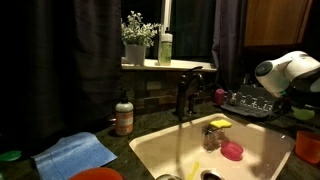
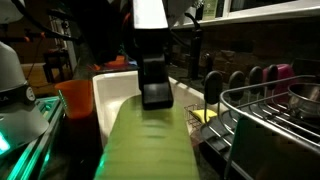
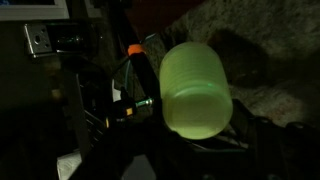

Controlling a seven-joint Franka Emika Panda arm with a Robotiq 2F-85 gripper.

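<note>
A pale green cup-like object appears in the wrist view, with its rounded end toward the camera. My gripper is shut on it. In exterior view 2 the green object looms large in the foreground, below the black fingers, and hides part of the sink. Exterior view 1 shows only a bit of green under the white arm at the right edge. Dark fingers and dim light make the exact contact hard to see.
The white sink holds a pink bowl and a yellow item. A wire dish rack stands beside it. An orange container sits at the right. A soap bottle and blue cloth lie left of the sink.
</note>
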